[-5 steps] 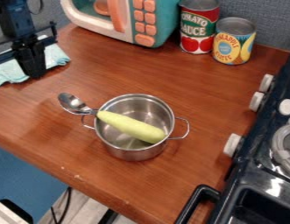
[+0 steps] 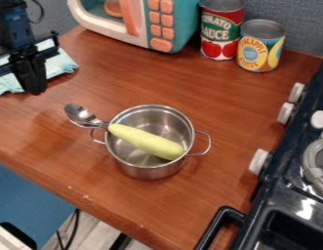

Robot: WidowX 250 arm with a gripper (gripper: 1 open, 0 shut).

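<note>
My black gripper (image 2: 25,76) is at the far left, held over a light blue cloth (image 2: 62,64); whether its fingers are open or shut is unclear. In the middle of the wooden table stands a steel pot (image 2: 150,163) with a pale yellow corn-like piece (image 2: 144,139) lying across it. A metal spoon (image 2: 80,115) lies at the pot's left, its handle reaching to the pot.
A teal toy microwave (image 2: 92,14) stands at the back, beside a tomato sauce can (image 2: 220,31) and a yellow-labelled can (image 2: 261,49). A black stove (image 2: 274,220) fills the right side. The table (image 2: 150,68) behind the pot is clear.
My gripper has shifted slightly to the left. The objects on the table have not moved.
</note>
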